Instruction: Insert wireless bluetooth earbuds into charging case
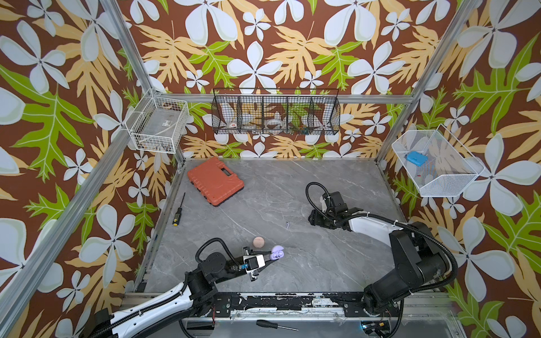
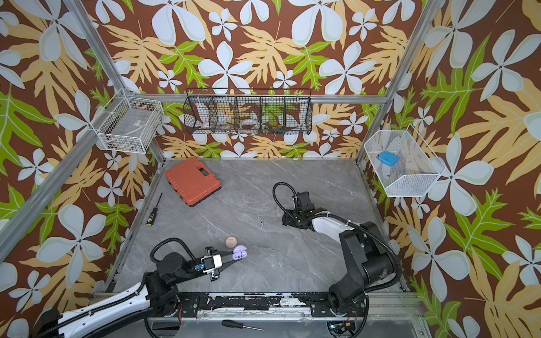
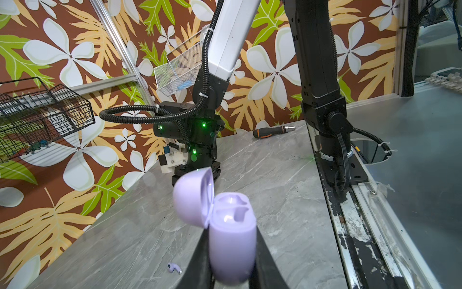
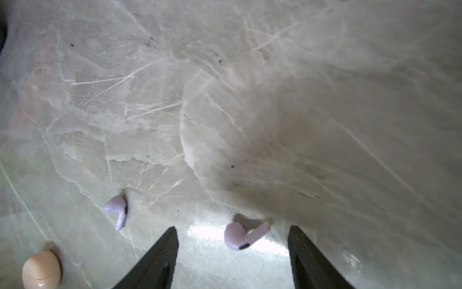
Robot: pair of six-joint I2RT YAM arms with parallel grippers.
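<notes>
My left gripper is shut on the lilac charging case [image 3: 233, 240], which stands upright with its lid [image 3: 193, 197] flipped back and its earbud slots facing up. One lilac earbud [image 4: 245, 235] lies on the grey table between the spread fingers of my right gripper, which is open above it; no finger touches it that I can make out. Farther left lies the second lilac earbud [image 4: 117, 210], also seen as a small earbud [image 1: 287, 224] in the top left view. In both top views the first earbud is hidden under the right arm.
A round beige case [image 1: 258, 241] rests just behind the left gripper. An orange toolbox [image 1: 215, 180] and a screwdriver [image 1: 178, 216] occupy the table's left side. Wire baskets hang on the walls, including a black one [image 1: 275, 115]. Mid-table is mostly clear.
</notes>
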